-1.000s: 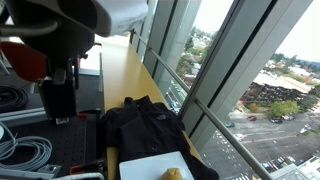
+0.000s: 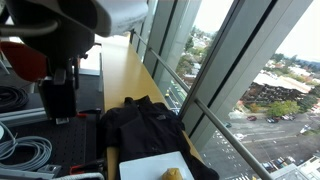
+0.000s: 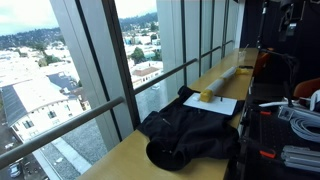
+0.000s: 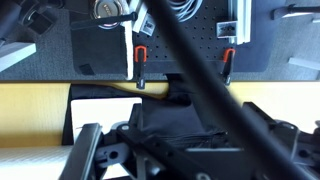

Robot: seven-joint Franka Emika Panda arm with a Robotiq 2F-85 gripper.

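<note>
A black jacket or cloth [image 2: 142, 128] lies crumpled on the wooden ledge [image 2: 122, 75] by the windows. In exterior view 2 the same cloth [image 3: 185, 130] spreads over the near part of the ledge. On part of it rests a flat white sheet or board [image 3: 222, 106], with a small yellow object [image 3: 207, 96] at its edge. My gripper is open, its dark fingers spread wide at the bottom of the wrist view; I see nothing held. In exterior view 1 it hangs at the left, beside the ledge and away from the cloth.
A dark perforated workbench [image 4: 190, 45] adjoins the ledge, with coiled grey cable [image 4: 182, 8] and orange-marked clamps [image 4: 228, 65] along its edge. A white roll [image 3: 228, 78] lies farther along the ledge. Window frames and a rail [image 3: 95, 115] bound the other side.
</note>
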